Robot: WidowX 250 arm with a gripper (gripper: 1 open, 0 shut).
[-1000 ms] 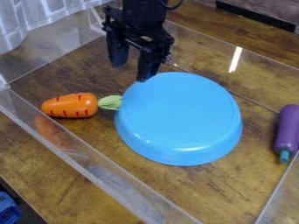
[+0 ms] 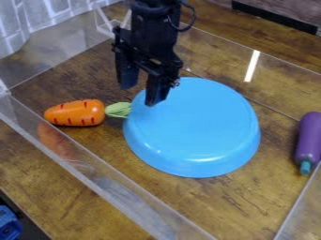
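Observation:
My black gripper [image 2: 142, 77] hangs above the back left edge of a large blue disc [image 2: 192, 126], its two fingers spread apart, with nothing seen between them. An orange toy carrot [image 2: 74, 112] with pale green leaves lies left of the disc, the leaves reaching to the disc's edge. A purple eggplant toy [image 2: 310, 141] lies at the far right.
The wooden surface [image 2: 82, 169] is bordered by clear plastic walls [image 2: 119, 192] at the left and front. Bare wood shows behind and right of the disc. A blue object [image 2: 7, 225] sits outside at the lower left corner.
My gripper has moved lower in the view, toward the disc and the carrot's leaves. The toys and disc have not visibly moved.

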